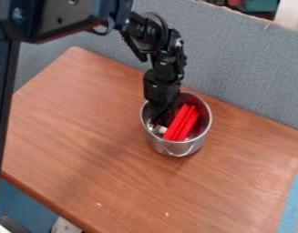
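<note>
A small metal bucket [196, 144] stands on the wooden table, holding red markers [181, 125] and a white item among dark contents. My black gripper [159, 116] reaches down into the bucket's left side, beside the markers. Its fingertips are hidden among the contents, and I cannot see whether anything is between them.
The wooden table [78, 136] is clear to the left and front. A grey padded wall [249, 86] runs behind it. A blue tape strip [292, 205] lies at the right edge.
</note>
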